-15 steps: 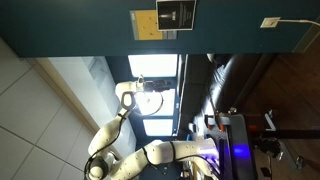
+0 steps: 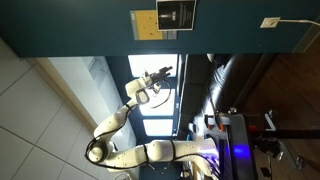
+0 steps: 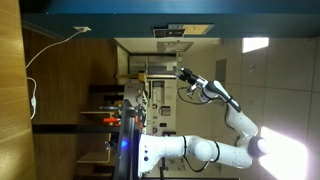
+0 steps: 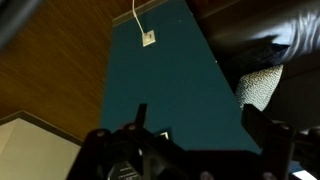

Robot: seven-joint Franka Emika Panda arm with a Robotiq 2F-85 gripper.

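Observation:
Both exterior views are turned on their side. My white arm reaches high, with the gripper [image 2: 163, 75] raised well clear of the table [image 2: 241, 150]. In the other exterior view the gripper [image 3: 184, 73] appears small and dark in front of the room's far side. Across the lower part of the wrist view, the gripper shows its dark fingers spread wide. The gripper is open, with only the blue-green wall [image 4: 165, 75] visible behind the gap. Nothing is held.
Small items crowd the table's side, too small to make out in the exterior views. A dark couch [image 2: 238, 78] stands near the wall, with a patterned cushion [image 4: 259, 88] on it. A notice board [image 2: 146, 25] hangs on the wall. Open air surrounds the gripper.
The arm and gripper have shifted slightly toward the top of the first exterior view, nearer the notice-board wall in the picture. Table and furniture look unchanged.

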